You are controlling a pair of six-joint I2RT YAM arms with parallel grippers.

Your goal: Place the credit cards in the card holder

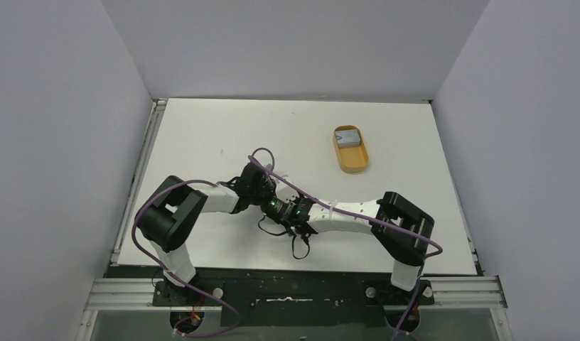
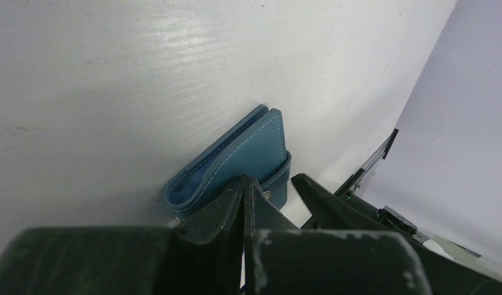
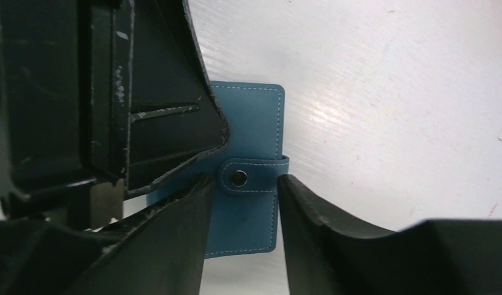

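A blue stitched leather card holder (image 2: pixel 242 153) lies on the white table, largely hidden by the arms in the top view. My left gripper is shut, its fingertips against the holder's near side. My right gripper is part open, its fingertips either side of the snap strap (image 3: pixel 254 166) on the holder (image 3: pixel 242 227). The dark body of the other gripper fills the upper left of the right wrist view. I cannot tell any credit cards apart.
An orange tray (image 1: pixel 352 160) with a grey block (image 1: pixel 347 138) inside stands at the back right. The back and left of the table are otherwise clear. Both arms meet closely at the middle, with loose cables over them.
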